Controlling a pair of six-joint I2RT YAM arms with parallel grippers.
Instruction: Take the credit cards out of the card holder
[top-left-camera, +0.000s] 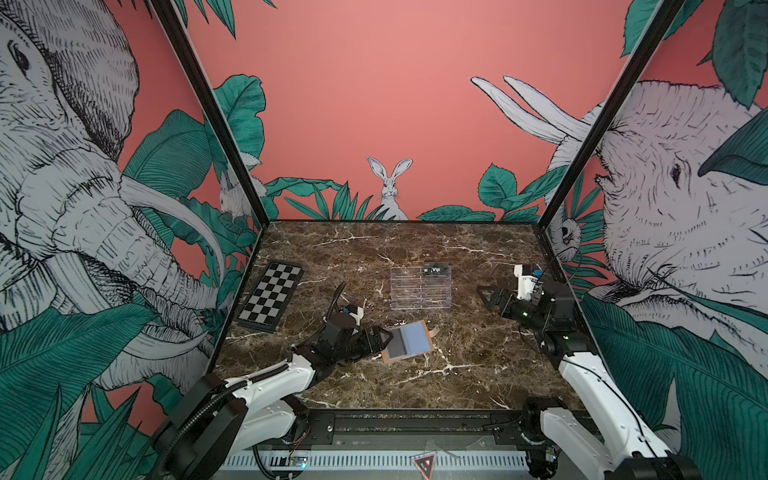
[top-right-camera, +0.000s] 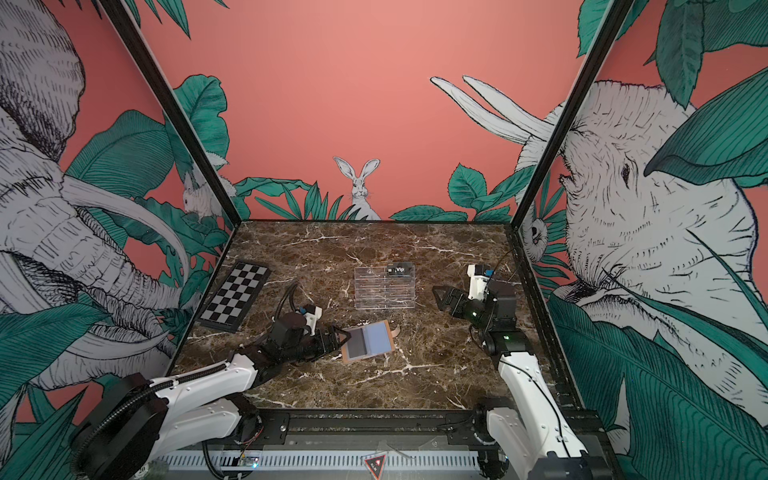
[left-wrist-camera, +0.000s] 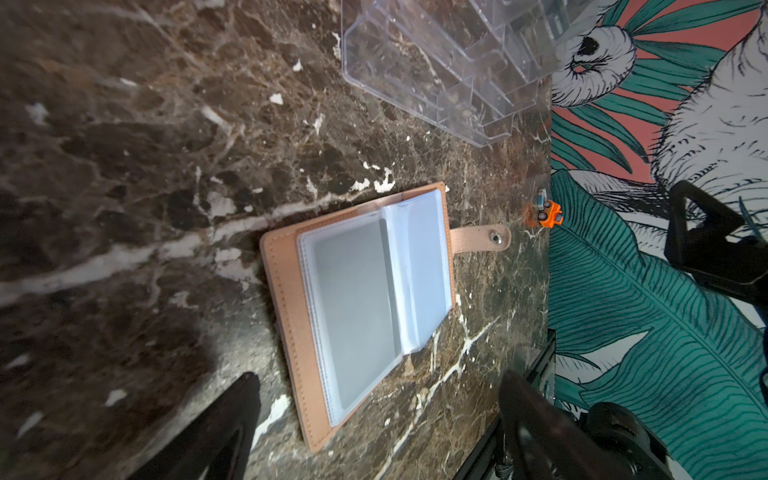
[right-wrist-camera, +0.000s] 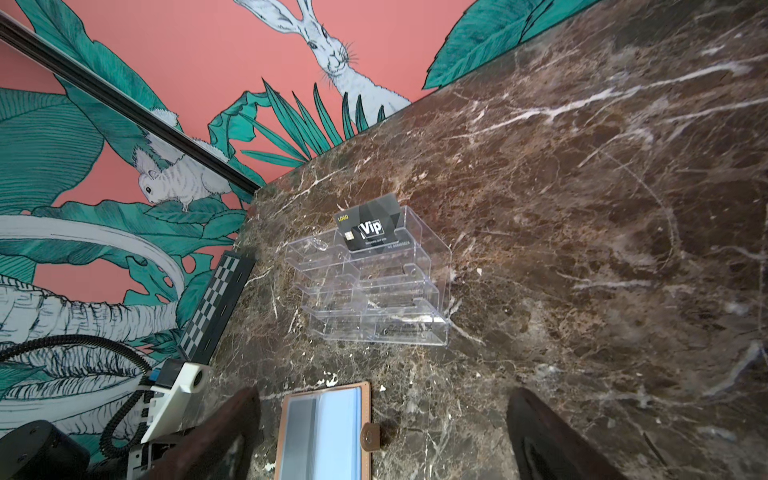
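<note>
In the right wrist view a black VIP card (right-wrist-camera: 372, 225) stands in the upper right slot of a clear tiered rack (right-wrist-camera: 434, 280). Below that rack the tan card holder (left-wrist-camera: 357, 308) lies spread flat on the marble, its clear sleeves facing up and its snap strap (left-wrist-camera: 482, 237) pointing right. Whether cards fill the sleeves, I cannot tell. My left gripper (top-left-camera: 387, 337) is open at the holder's left edge, with nothing between its fingers. To the right of the rack, above bare marble, my right gripper (top-left-camera: 489, 297) hangs open and empty.
A black-and-grey checkered board (top-left-camera: 271, 296) lies at the table's left side. An orange toy (left-wrist-camera: 549, 213) sits near the right edge. Bare marble stretches behind the rack and right of the holder.
</note>
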